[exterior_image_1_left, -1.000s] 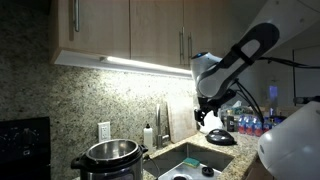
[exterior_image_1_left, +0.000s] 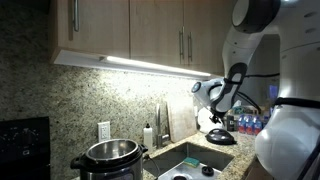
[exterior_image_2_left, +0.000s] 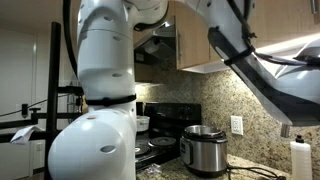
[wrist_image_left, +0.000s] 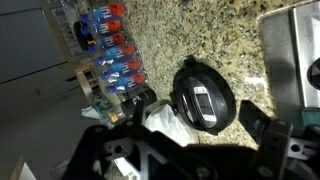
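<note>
High over the far right end of the counter hangs my gripper (exterior_image_1_left: 212, 105) in the first exterior view. Its dark fingers stand apart in the wrist view, and nothing shows between them at the gripper. Below it, a round black lid or pan (wrist_image_left: 203, 97) with a handle lies on the speckled counter (wrist_image_left: 222, 35). That black piece (exterior_image_1_left: 220, 137) also shows under the gripper in the first exterior view. A white object (wrist_image_left: 170, 125), partly hidden by the fingers, sits beside it. The second exterior view has the arm but not the gripper.
Bottles with blue and red labels (wrist_image_left: 118, 50) stand in a row near the black piece. The sink (exterior_image_1_left: 170, 158) has a green item (exterior_image_1_left: 191, 162) in it. A pressure cooker (exterior_image_1_left: 112, 155) and soap bottle (exterior_image_1_left: 148, 137) stand left. Cabinets (exterior_image_1_left: 155, 35) hang above.
My arm has reached farther toward the far right end of the counter, and the gripper has moved away and slightly right. The objects on the counter look unmoved.
</note>
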